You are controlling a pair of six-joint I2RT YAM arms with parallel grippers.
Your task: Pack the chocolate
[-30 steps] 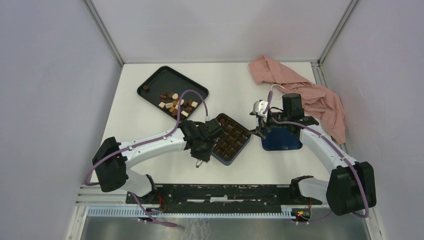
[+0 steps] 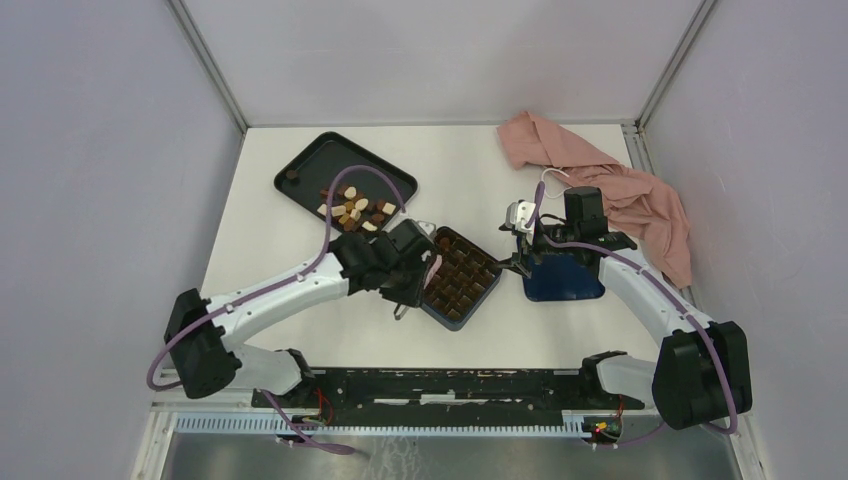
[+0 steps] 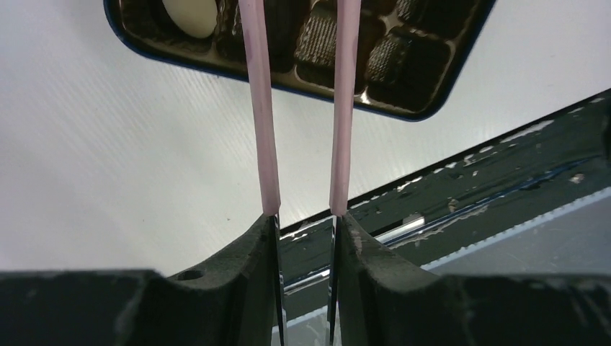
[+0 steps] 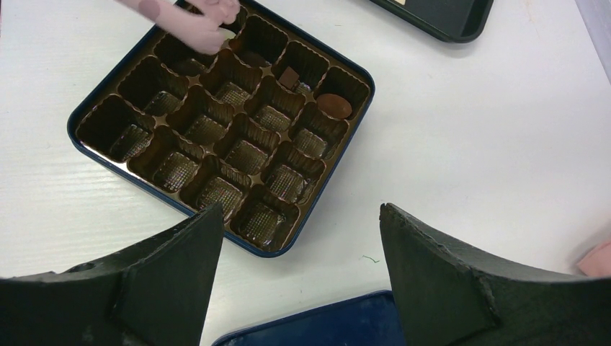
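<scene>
The chocolate box (image 2: 463, 285), a dark tray of compartments, sits mid-table, mostly empty. A brown round chocolate (image 4: 333, 106) and a small brown piece (image 4: 288, 78) sit in corner-row compartments; a cream chocolate (image 3: 189, 16) fills another. My left gripper is over the left side of the box, its pink fingers part open with nothing seen between them. My right gripper stands open, empty, above the box's right side. Assorted chocolates (image 2: 349, 198) lie on a black tray (image 2: 310, 160) at back left.
A blue tray (image 2: 563, 290) lies under the right arm. A pink cloth (image 2: 650, 215) is bunched at back right, with a white cable near it. The front left and back middle of the table are clear.
The left arm and gripper have risen and shifted up and back slightly from where they were over the box's left side. The right arm is unchanged.
</scene>
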